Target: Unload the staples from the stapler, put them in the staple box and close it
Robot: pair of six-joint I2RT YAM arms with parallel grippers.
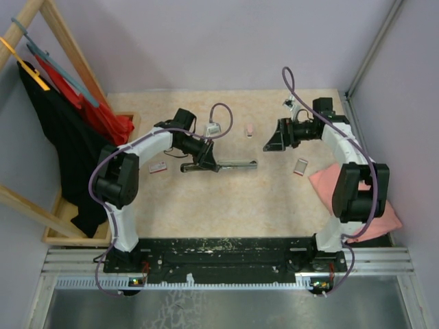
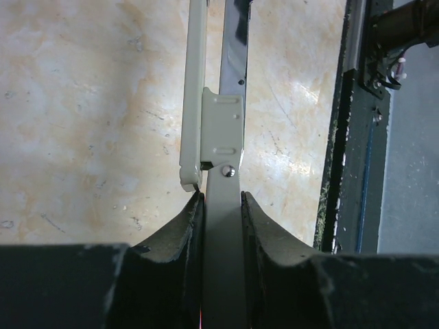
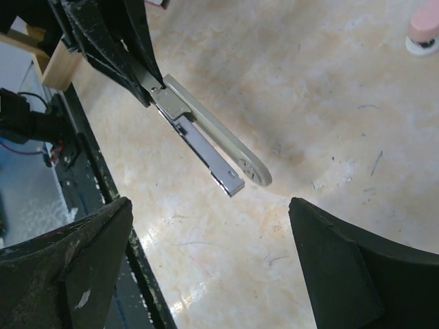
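A long grey stapler (image 1: 234, 165) is held off to the left of centre, with my left gripper (image 1: 211, 168) shut on its body near the hinge. In the left wrist view the stapler's handle (image 2: 224, 274) lies between the finger pads, and its two long parts run side by side away from the hinge. From the right wrist, the metal magazine (image 3: 208, 156) and the lighter arm (image 3: 226, 137) show slightly apart. My right gripper (image 1: 271, 146) stands open to the right of the stapler's free end, with nothing between its fingers. Whether staples sit inside cannot be made out.
A small pink-topped item (image 1: 250, 130) stands behind the stapler. Small flat boxes lie at left (image 1: 158, 167) and right (image 1: 300, 166). A pink cloth (image 1: 377, 212) covers the right edge; a wooden rack with hanging clothes (image 1: 68, 137) fills the left. The front table is clear.
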